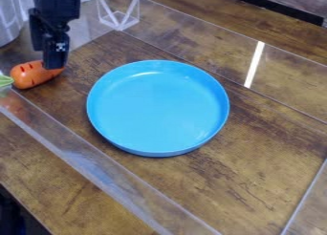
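A black gripper (55,50) hangs at the upper left, open, with its fingertips just above an orange toy carrot (36,74) that lies on the wooden surface; whether they touch it cannot be told. The carrot's green top (4,80) reaches the left edge of the view. A blue plate (157,134) lies empty in the middle, to the right of the carrot.
Clear plastic walls border the area, one running diagonally across the lower left (90,167), others at the top and right. The wooden surface (224,186) right of and below the plate is bare.
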